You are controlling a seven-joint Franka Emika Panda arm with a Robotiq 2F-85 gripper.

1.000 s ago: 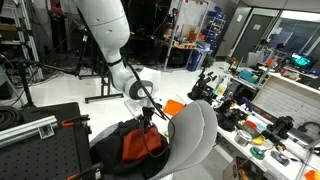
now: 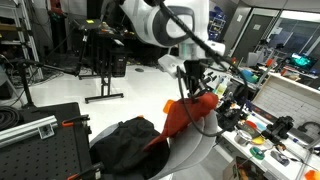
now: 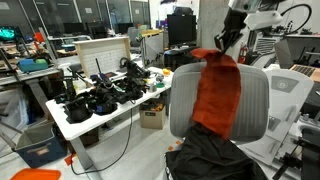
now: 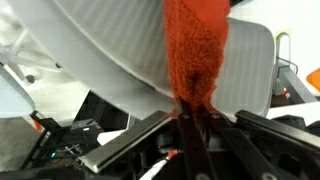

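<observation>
An orange-red cloth [image 3: 217, 95] is pinched at its upper end by my gripper, which is shut on it. From there it hangs in a long strip in front of the backrest of a grey chair [image 3: 256, 112]. Its lower end reaches down toward a black cloth [image 3: 214, 162] that lies heaped on the seat. In exterior view 1 the red cloth [image 2: 186, 118] slants down from the gripper beside the curved chair shell [image 2: 188, 153]. The wrist view shows the cloth [image 4: 196, 45] running away from the fingers, over the pale shell.
A white table [image 3: 92, 128] with several black tools stands beside the chair. An orange bin [image 3: 40, 146] and a cardboard box [image 3: 151, 116] are on the floor. A black cable loops near the arm in exterior view 1.
The arm has risen from low over the chair and moved right in exterior view 1. The red cloth came up with it, from a heap on the black cloth to a hanging strip.
</observation>
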